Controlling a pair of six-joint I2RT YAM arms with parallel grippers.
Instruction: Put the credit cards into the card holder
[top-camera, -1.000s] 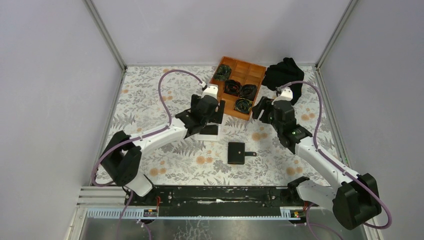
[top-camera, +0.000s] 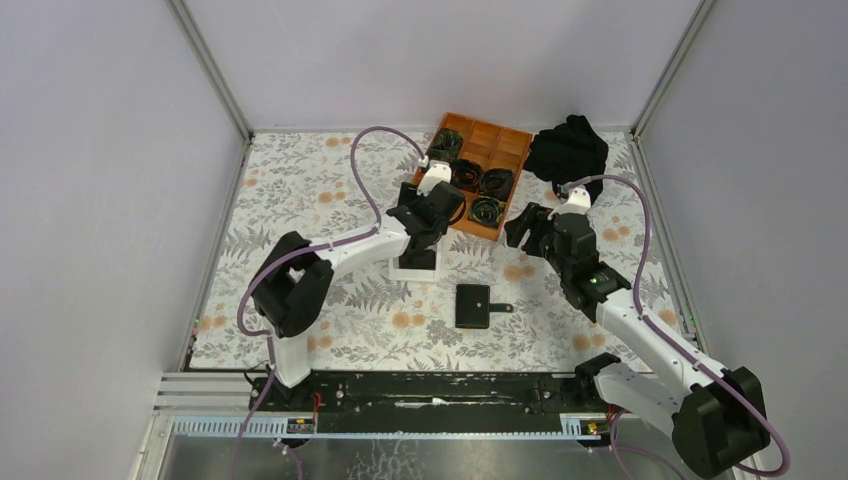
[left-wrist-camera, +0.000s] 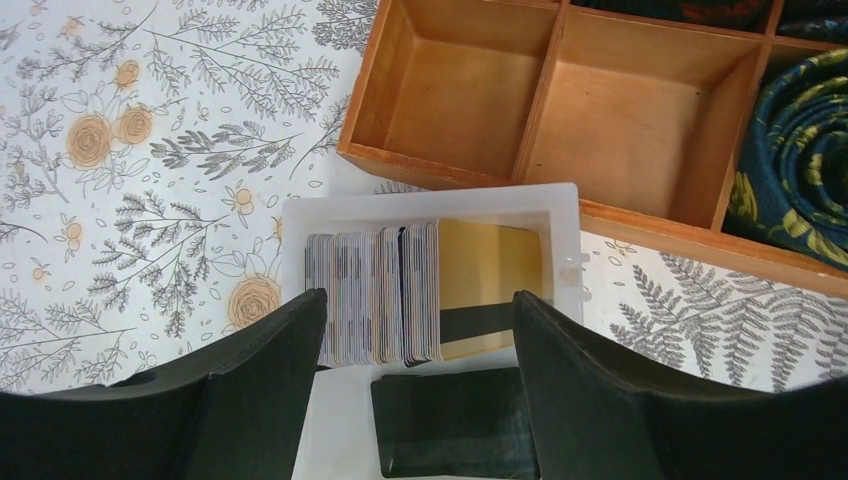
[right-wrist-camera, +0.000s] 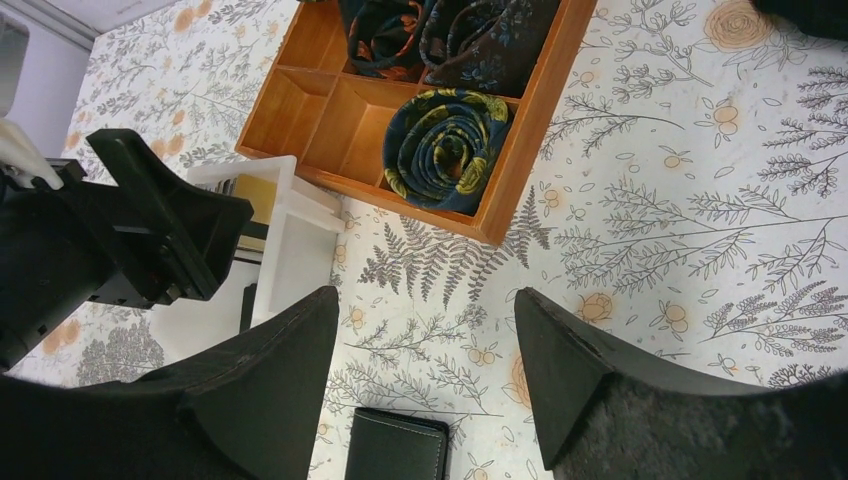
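A white plastic box holds a row of stacked cards beside a bare yellow back section and a dark panel. My left gripper hangs over it, fingers apart and nothing visible between them. The black card holder with its strap lies on the table front centre; part of it shows at the bottom of the right wrist view. My right gripper is raised over the table's right half, above and behind the holder, its fingers apart and empty.
A wooden compartment tray with rolled ties stands behind the white box. A black cloth lies at the back right. The table's left half and front right are clear.
My left gripper has shifted slightly to the right and turned over the box. My right gripper has moved a little toward the front as its arm shifted.
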